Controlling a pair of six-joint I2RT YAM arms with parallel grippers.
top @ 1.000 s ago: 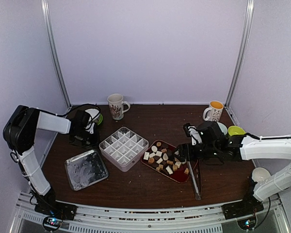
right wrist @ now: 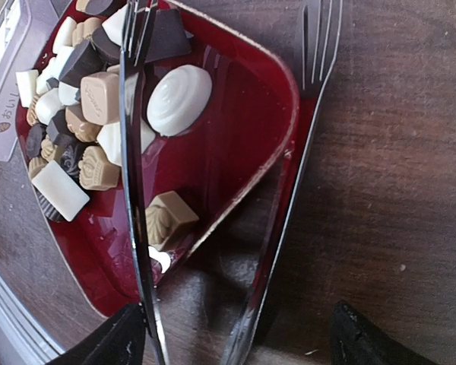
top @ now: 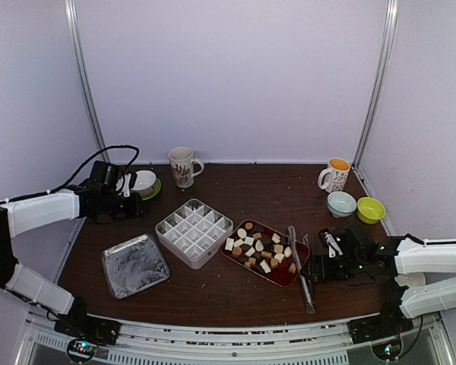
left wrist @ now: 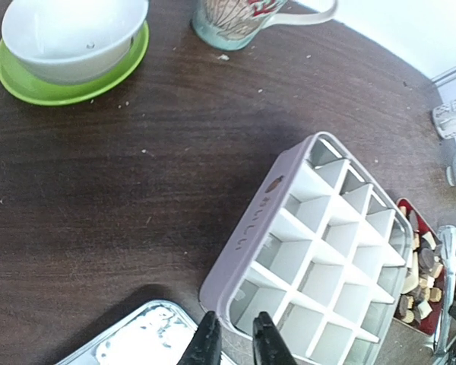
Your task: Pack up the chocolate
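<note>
A red tray [top: 258, 274] of white, brown and dark chocolates [right wrist: 87, 99] lies centre right, beside a white grid box [top: 194, 233] with dividers; its compartments look empty. A silver lid [top: 135, 265] lies to the left. Metal tongs [right wrist: 137, 190] rest across the tray's right end. My right gripper [top: 311, 270] is over the tongs' near part, with its fingers [right wrist: 372, 342] apart on either side of them in the right wrist view. My left gripper is above the left side of the table, facing the box and lid, fingers part open with nothing visible between them.
A white bowl [left wrist: 72, 34] on a green saucer and a mug [top: 182, 167] stand at the back left. A second mug [top: 334, 175], a pale bowl [top: 341, 204] and a yellow bowl [top: 371, 210] stand at the right. The middle back of the table is clear.
My right gripper has moved right and toward the front, off the chocolates to the tongs. My left arm has shifted back to the left and slightly up.
</note>
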